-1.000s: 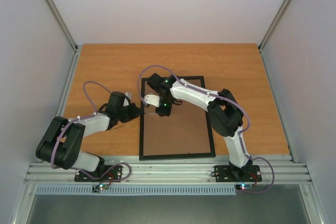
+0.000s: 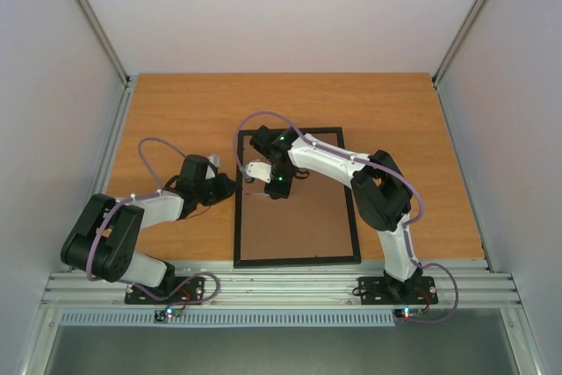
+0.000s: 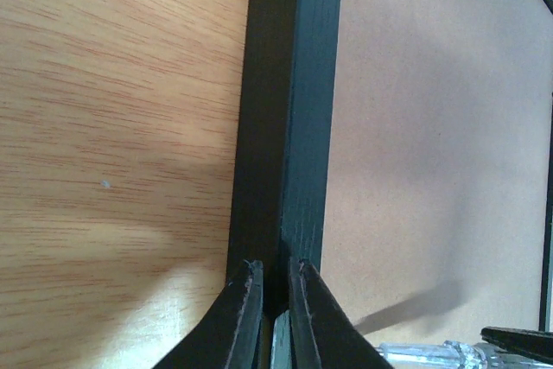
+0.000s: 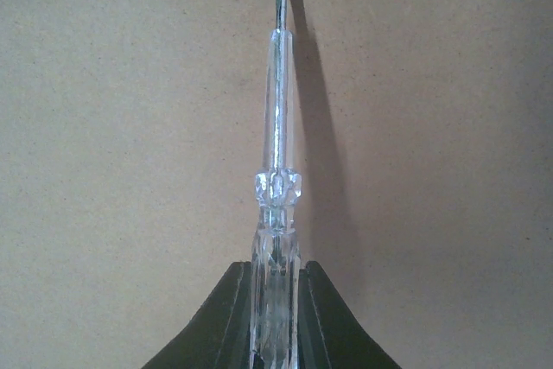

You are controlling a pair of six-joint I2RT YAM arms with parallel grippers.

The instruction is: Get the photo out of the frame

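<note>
The black photo frame (image 2: pixel 297 261) lies face down, its brown backing board (image 2: pixel 299 226) showing. My left gripper is shut on the frame's left bar (image 3: pixel 285 110) at the wooden table's side. My right gripper is shut on a clear-handled screwdriver (image 4: pixel 276 101), held over the backing with its flat metal tip pointing toward the left bar. In the left wrist view, the screwdriver's clear handle (image 3: pixel 415 353) shows at the lower right, beside the left gripper.
The wooden table (image 2: pixel 404 111) is clear behind and to the right of the frame. Rails and walls border it.
My right gripper with the screwdriver moved slightly to the front and right to where it is now. The left arm stayed still.
</note>
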